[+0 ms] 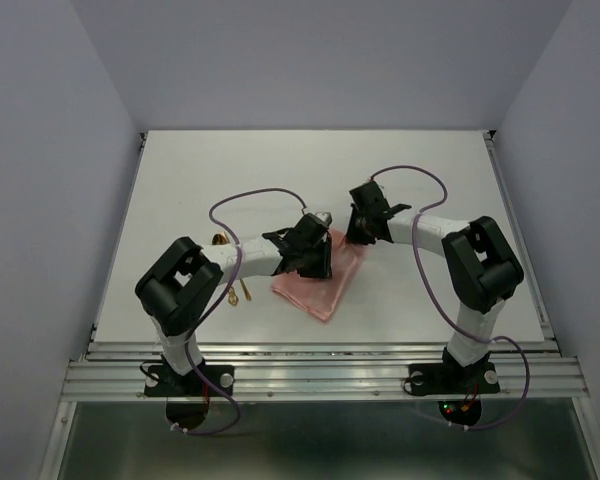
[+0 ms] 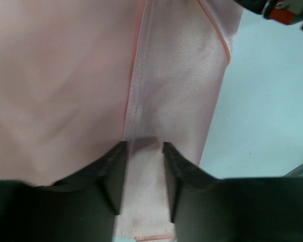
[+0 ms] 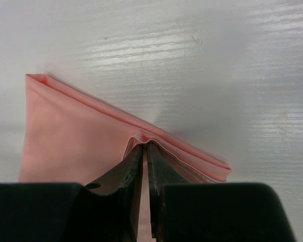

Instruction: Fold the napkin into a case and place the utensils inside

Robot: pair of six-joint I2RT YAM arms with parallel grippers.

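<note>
The pink napkin [image 1: 318, 293] lies on the white table, folded in layers, with its near part flat. Over its middle, my left gripper is part open, its fingertips apart above a seam and a small dark crease in the cloth. At the far right side, my right gripper has its fingers nearly together, a ridge of the napkin's upper layer [image 3: 164, 147] pinched up at the tips. Golden utensils, among them a spoon [image 1: 219, 239], lie left of the napkin, partly hidden by my left arm.
The white table [image 1: 250, 165] is bare behind the napkin and to its right. Both arms reach close together over the cloth, and part of the right gripper shows in the left wrist view's upper corner.
</note>
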